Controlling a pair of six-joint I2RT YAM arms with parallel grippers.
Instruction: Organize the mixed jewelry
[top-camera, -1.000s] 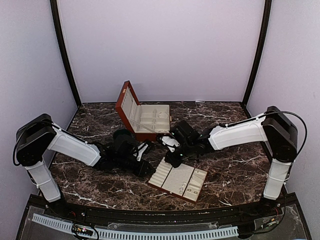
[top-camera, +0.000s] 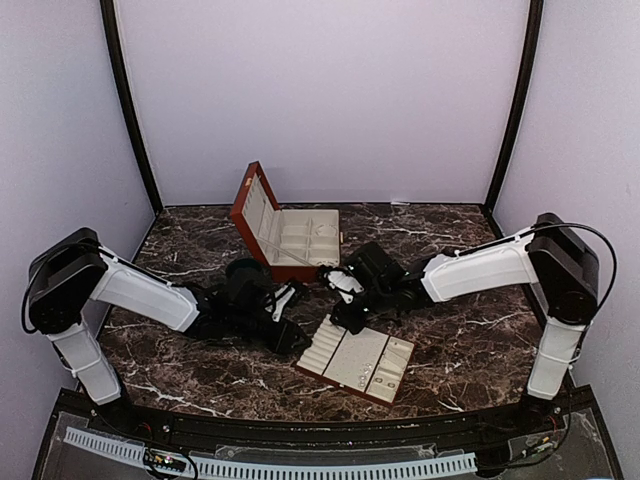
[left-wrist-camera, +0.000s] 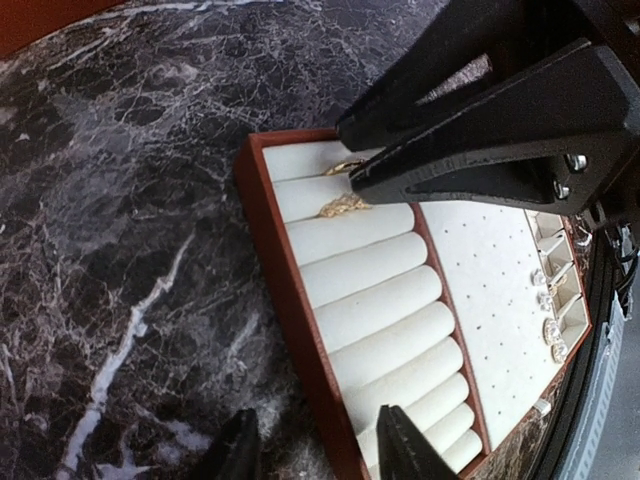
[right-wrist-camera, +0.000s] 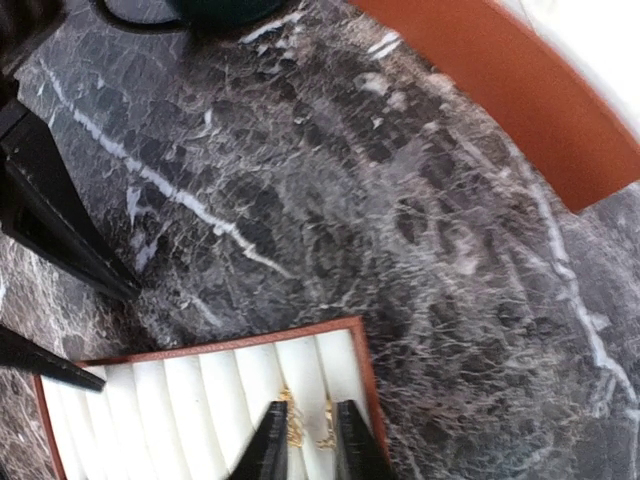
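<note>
A jewelry tray (top-camera: 350, 355) with ring rolls, a flat pad and compartments lies front center. My right gripper (top-camera: 345, 315) is over its back end; in the left wrist view its dark fingers reach down beside gold pieces (left-wrist-camera: 343, 206) set between the top rolls, also visible as gold chains (right-wrist-camera: 293, 418) in the right wrist view. My left gripper (top-camera: 292, 336) hovers just left of the tray's rolls; its fingertips show blurred at the bottom of its wrist view, apart. The right gripper's fingertips show blurred and slightly apart, over the gold pieces.
An open red jewelry box (top-camera: 290, 270) with divided compartments stands behind the tray. A dark round object (right-wrist-camera: 225, 15) sits left of it. Silvery pieces (left-wrist-camera: 553, 335) lie on the tray's right part. Bare marble table surrounds the tray.
Both grippers have shifted only very slightly; the tray and box look unchanged.
</note>
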